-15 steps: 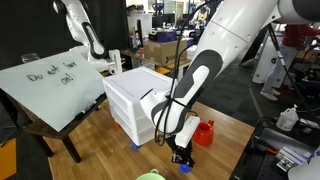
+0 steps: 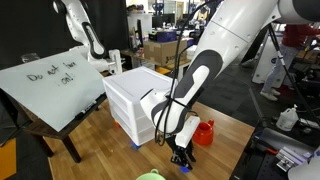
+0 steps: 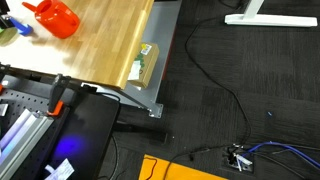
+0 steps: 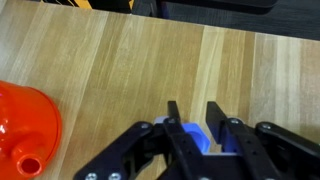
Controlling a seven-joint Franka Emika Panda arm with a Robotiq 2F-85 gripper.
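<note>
My gripper points down at the tabletop, its two fingers apart. A small blue object (image 4: 200,137) shows between and below the fingers in the wrist view. The fingers hide part of it, so whether they touch it is unclear. From exterior view 1, the gripper (image 2: 183,159) is low over the table, right above the blue object (image 2: 185,169). The same blue object (image 3: 21,28) appears at the left edge of exterior view 2.
A red pot (image 4: 28,130) stands close on the left in the wrist view. Near the blue object is a green bowl (image 2: 152,175). A white box (image 2: 130,100) stands behind the arm. Bare wood (image 3: 110,40) extends past the red pot.
The gripper's fingers have shifted slightly at the blue object and cover more of it in exterior view 1. The arm otherwise looks nearly still; the pot and bowl have stayed put.
</note>
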